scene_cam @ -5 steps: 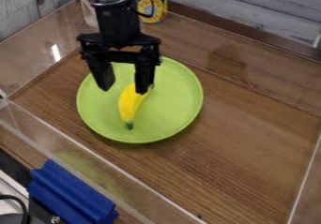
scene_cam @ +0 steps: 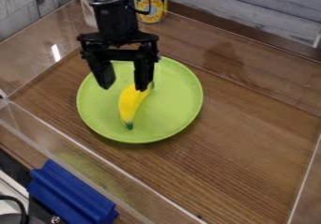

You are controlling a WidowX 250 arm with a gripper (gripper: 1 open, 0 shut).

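Observation:
My gripper (scene_cam: 123,76), black, hangs over a green plate (scene_cam: 175,111) in the upper middle of the camera view, its two fingers wide open on either side, with nothing seen between them. A yellow banana-shaped object (scene_cam: 130,106) lies on the plate below the gripper, its upper end partly behind the right finger.
A blue ridged block or rack (scene_cam: 69,195) stands at the bottom left. A yellow can (scene_cam: 156,5) is at the back, behind the arm. The wooden surface (scene_cam: 245,143) to the right is clear. Pale walls and edges border the left and back.
My gripper has shifted very slightly over the plate. The plate and the yellow object appear unmoved.

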